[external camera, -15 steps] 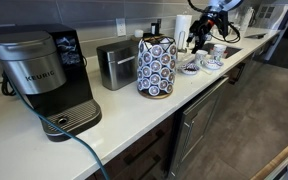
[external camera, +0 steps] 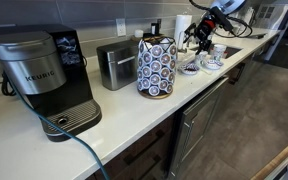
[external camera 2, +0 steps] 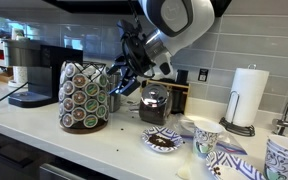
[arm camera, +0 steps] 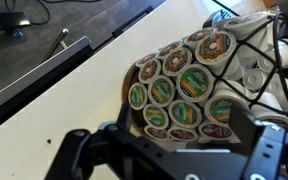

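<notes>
My gripper is open in the wrist view, its dark fingers apart, with nothing seen held between them. Below and ahead of it is a carousel (arm camera: 189,85) packed with coffee pods, many with orange or green lids. In exterior view 2 the gripper (external camera 2: 130,80) hangs just right of the upper part of the pod carousel (external camera 2: 82,98); whether they touch cannot be told. From exterior view 1 the carousel (external camera: 156,68) stands upright on the counter, with the arm (external camera: 216,18) farther back.
A Keurig coffee maker (external camera: 46,80) and a metal box (external camera: 117,64) stand beside the carousel. Patterned plates (external camera 2: 161,139) and cups (external camera 2: 206,136) occupy the counter on the other side, near a paper towel roll (external camera 2: 246,98). The front strip of counter (external camera: 134,120) is bare.
In exterior view 1, the arm has shifted slightly right. The carousel, coffee maker and dishes look unmoved.
</notes>
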